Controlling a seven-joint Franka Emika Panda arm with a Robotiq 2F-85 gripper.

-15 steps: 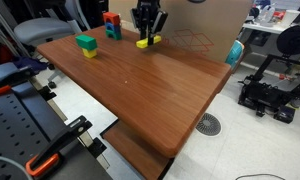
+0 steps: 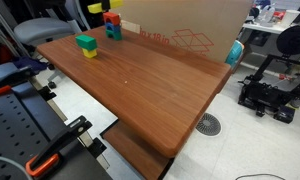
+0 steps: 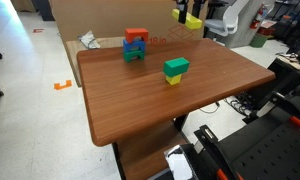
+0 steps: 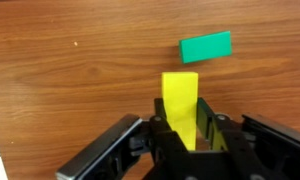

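A yellow block (image 4: 180,96) is pinched between the fingers of my gripper in the wrist view. Exterior view 2 shows this yellow block (image 3: 188,20) held well above the table. A green block (image 3: 176,67) rests on another yellow block (image 3: 173,80), making a short stack on the wooden table. From the wrist camera, the green block (image 4: 205,47) appears just beyond the held block, apart in the picture. Farther back stands a second stack, with a red block (image 3: 137,35) over a blue block (image 3: 135,44) and a green one (image 3: 134,56).
The wooden tabletop (image 2: 155,85) is bare across its near and right parts. A cardboard sheet (image 2: 190,20) borders the back edge. A dark rail with orange clamps (image 2: 43,165) lies along the near side.
The held yellow block has risen from near the tabletop and travelled left in exterior view 1, to above the stacks. Both stacks have stayed put.
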